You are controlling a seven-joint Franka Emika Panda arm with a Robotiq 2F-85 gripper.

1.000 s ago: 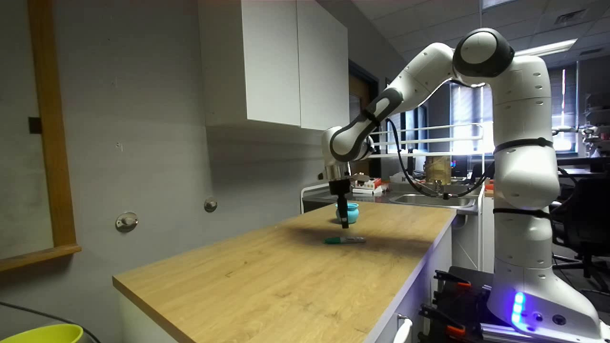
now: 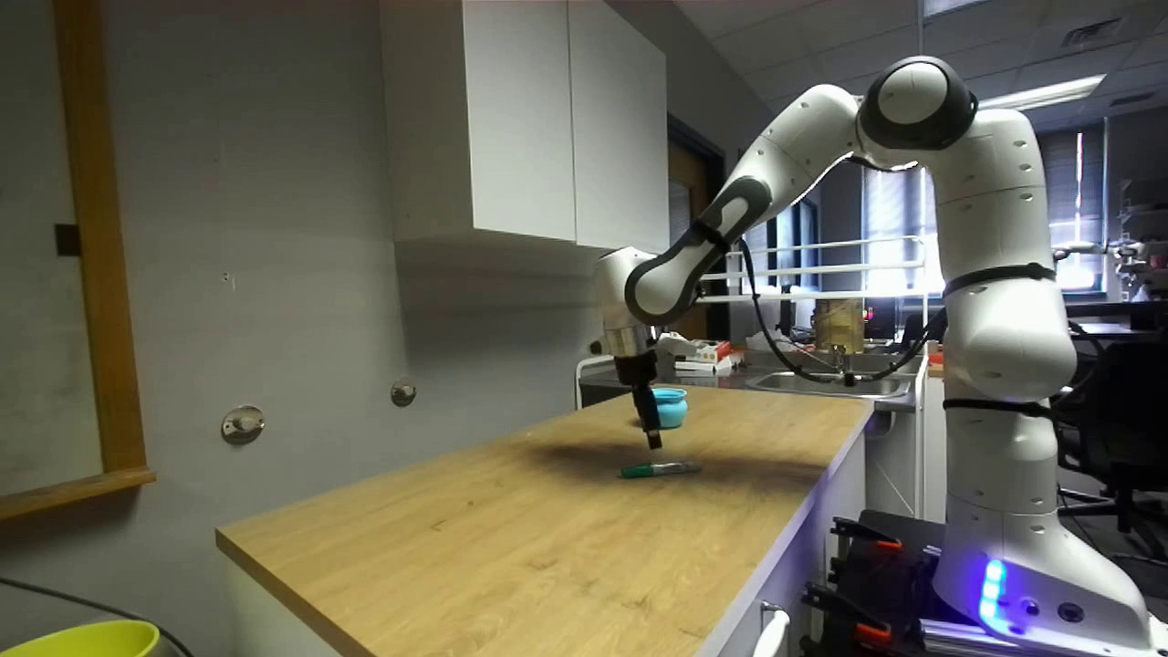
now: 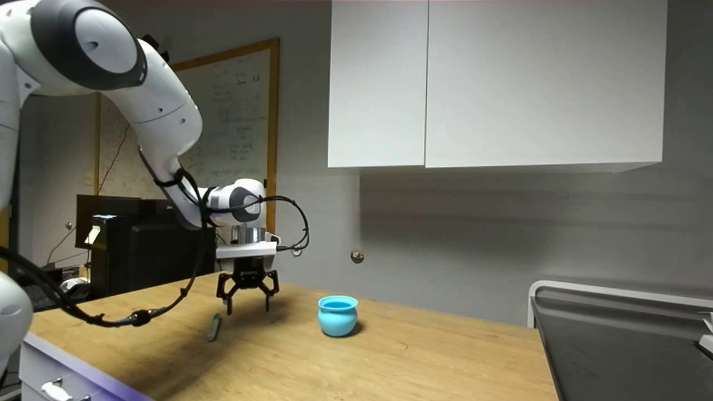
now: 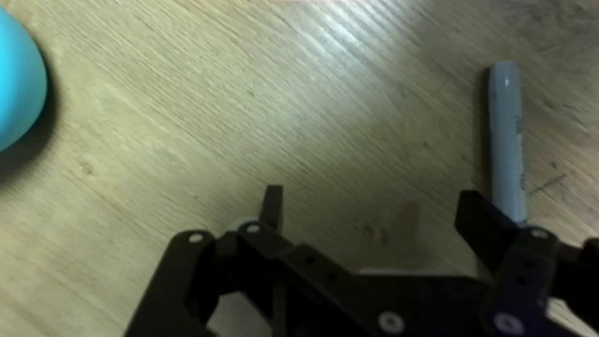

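A grey marker with a green cap point(image 2: 659, 469) lies flat on the wooden counter point(image 2: 482, 537). My gripper point(image 3: 248, 305) points down close above the counter, its fingers spread wide with nothing between them. In the wrist view, the marker's grey barrel point(image 4: 507, 135) runs along the right side, outside the gap of the gripper. The right finger point(image 4: 483, 224) covers the marker's lower end, so the cap is hidden there; whether they touch I cannot tell. A light-blue pot point(image 3: 337, 315) stands upright on the counter, apart from the gripper, and is cut off at the wrist view's left edge.
White cabinets point(image 3: 498, 83) hang on the wall above the counter. A dark surface with a white rail point(image 3: 621, 288) adjoins the counter's far end. Broad stretches of the counter around the marker and pot are bare.
My gripper has come lower and slightly left in exterior view 1, with the wrist tilted more. The pot stands where it was.
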